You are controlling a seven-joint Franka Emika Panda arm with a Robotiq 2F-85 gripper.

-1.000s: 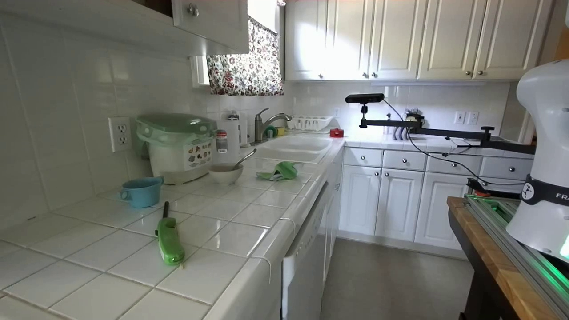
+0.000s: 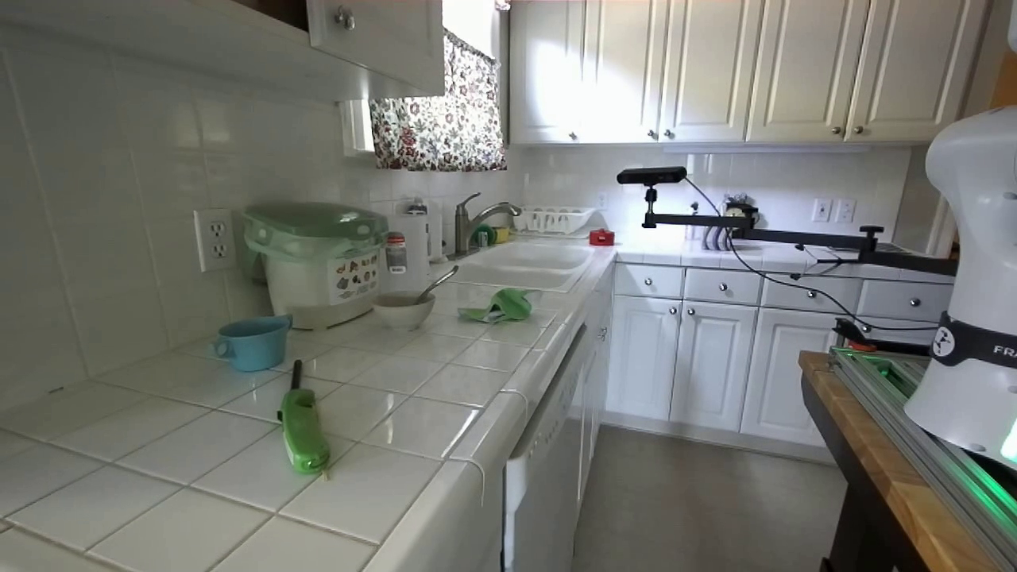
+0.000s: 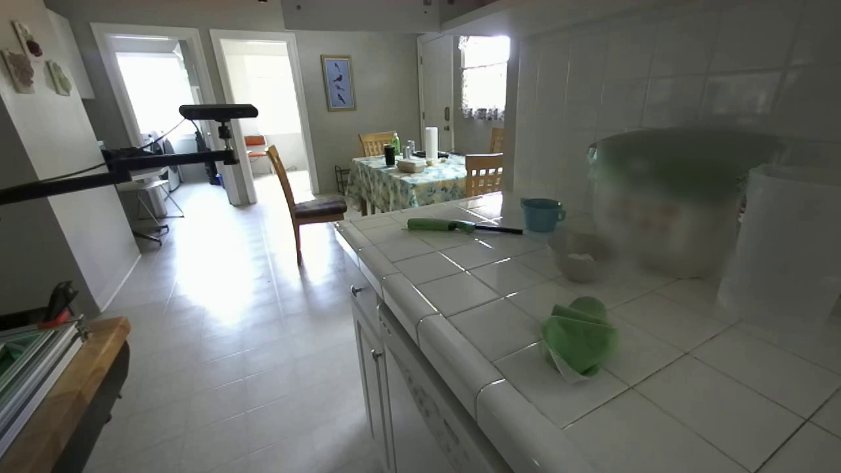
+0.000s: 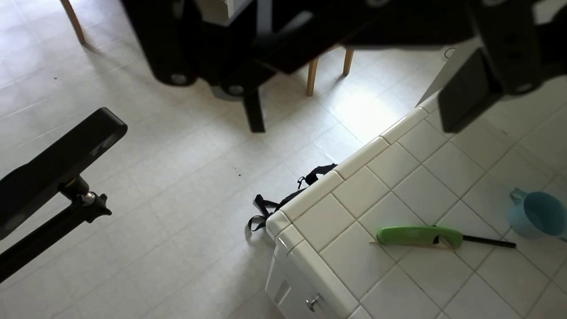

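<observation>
Wide apart, the fingers of my gripper show in the wrist view with floor, wooden chair legs and counter edge behind the gap. The gripper is open and appears well above the counter. Below and to the right, a green lighter (image 4: 420,235) with a black nozzle lies on the white tiles. A blue cup (image 2: 254,344) stands by the nozzle end. Farther along the counter are a bowl (image 2: 404,310) with a spoon handle leaning out and a crumpled green cloth (image 3: 581,337). Neither exterior view includes the gripper.
A large lidded container (image 2: 319,272) stands against the tiled wall, with the sink (image 2: 534,259) beyond. A camera on a black arm (image 4: 50,159) juts in at the wrist view's left. Bare tiles surround the lighter on the counter's front side.
</observation>
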